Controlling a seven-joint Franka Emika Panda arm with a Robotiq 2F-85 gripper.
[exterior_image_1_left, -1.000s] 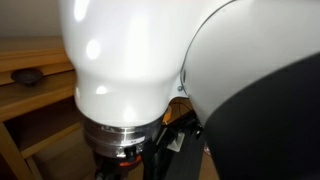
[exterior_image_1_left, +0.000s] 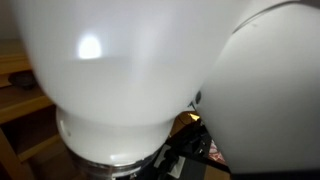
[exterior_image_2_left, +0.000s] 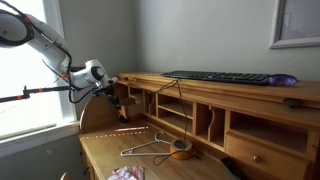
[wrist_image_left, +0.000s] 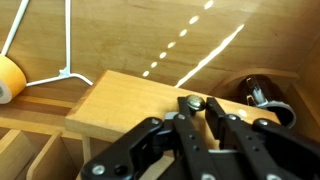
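Observation:
In the wrist view my gripper is shut on a small, round, shiny knob (wrist_image_left: 195, 102). The knob sits against a pale wooden panel (wrist_image_left: 128, 104), which looks like a drawer front. Exterior view 2 has the gripper (exterior_image_2_left: 113, 99) at the far left end of the desk's shelf unit, beside a small wooden piece (exterior_image_2_left: 129, 115). How far that piece stands out from the unit is hard to tell. The white arm (exterior_image_1_left: 130, 60) hides nearly everything in exterior view 1.
A white hanger (exterior_image_2_left: 150, 151), an orange roll (exterior_image_2_left: 180, 149) and a pale cloth (exterior_image_2_left: 127, 173) lie on the desktop (exterior_image_2_left: 105, 150). Along the shelf top rests a black keyboard (exterior_image_2_left: 230, 76). A dark round object (wrist_image_left: 268, 92) is close to the gripper's right in the wrist view.
In exterior view 1 the white arm has shifted down and left, closer to the camera, covering more of the shelf and its dark knob.

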